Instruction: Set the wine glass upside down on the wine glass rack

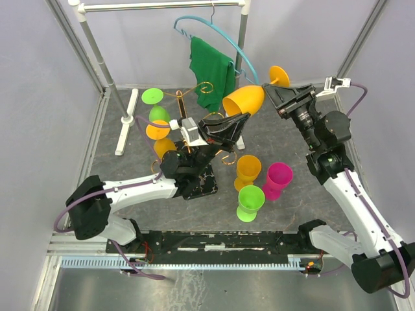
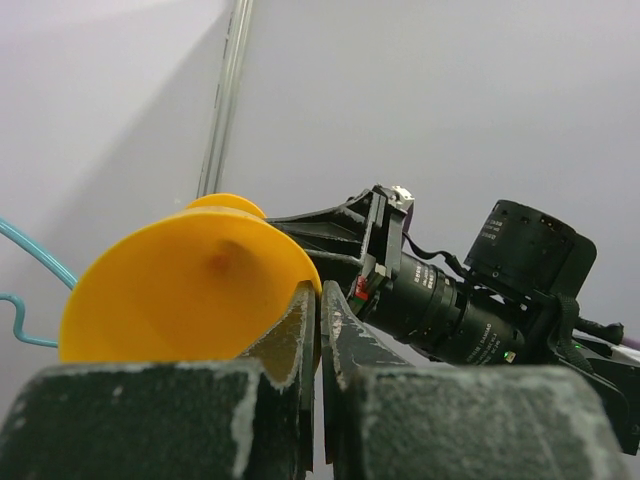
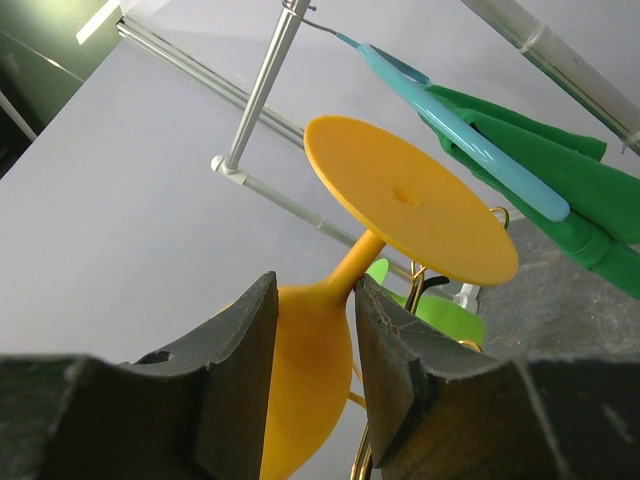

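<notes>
An orange wine glass (image 1: pixel 243 99) is held in the air by my left gripper (image 1: pixel 235 121), shut on its bowl near the rim; in the left wrist view its mouth (image 2: pixel 190 290) faces the camera. My right gripper (image 1: pixel 277 94) is at the glass's stem end, part open, with the stem (image 3: pixel 352 262) between its fingertips and the foot (image 3: pixel 405 190) just beyond; whether they touch it is unclear. The gold wire rack (image 1: pixel 207 86) carries inverted green and orange glasses on its left side, partly hidden by my left arm.
Orange (image 1: pixel 248 170), pink (image 1: pixel 278 178) and green (image 1: pixel 250 202) glasses stand on the table at front right. A white rail frame (image 1: pixel 162 6) at the back holds a blue hanger (image 1: pixel 227 40) with green cloth (image 1: pixel 211 71), close behind the held glass.
</notes>
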